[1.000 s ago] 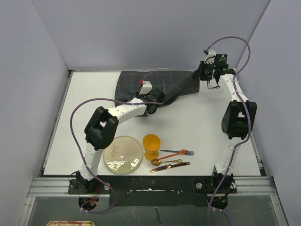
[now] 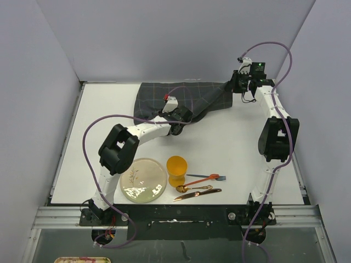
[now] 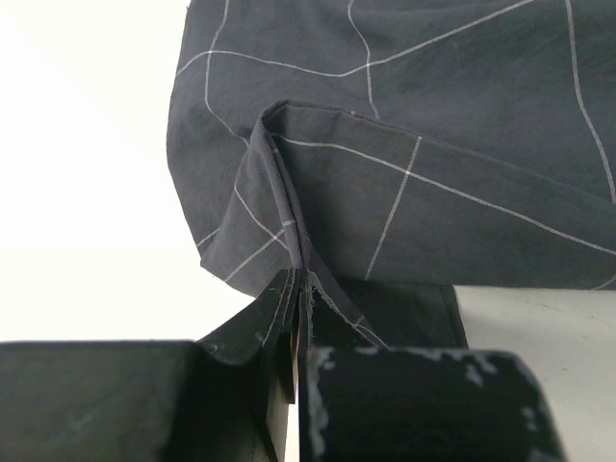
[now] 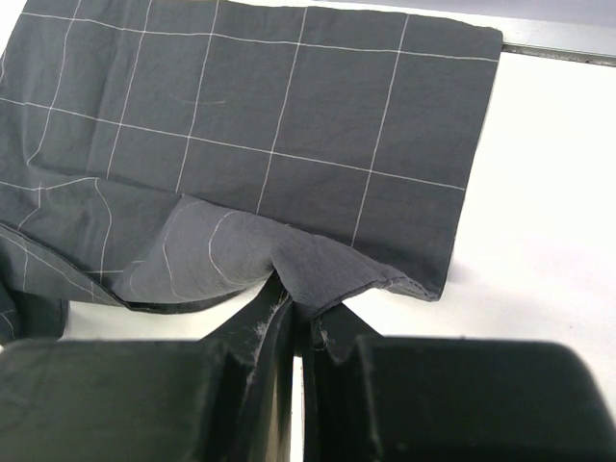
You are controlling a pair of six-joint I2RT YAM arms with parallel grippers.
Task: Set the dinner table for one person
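Note:
A dark grey cloth with thin white lines (image 2: 216,101) lies along the far side of the white table, partly folded over. In the left wrist view, a raised fold of it runs down to the tips of my left gripper, which is shut on that thin fold. My right gripper is shut on a bunched edge of the cloth, and the fabric drapes over its fingertips. From above, the cloth stretches up toward the right gripper at the far right. A pale green plate (image 2: 143,181) and an orange cup (image 2: 176,167) stand near the front edge.
Right of the cup lie a blue-handled fork (image 2: 220,178), a red utensil (image 2: 205,179), a gold spoon (image 2: 198,188) and a knife (image 2: 197,194). Bare table shows at the left and front right. A wicker tray (image 2: 82,259) peeks in at the bottom.
Hardly anything differs. The left gripper has shifted very slightly to the left and down; the right arm and the cloth look the same.

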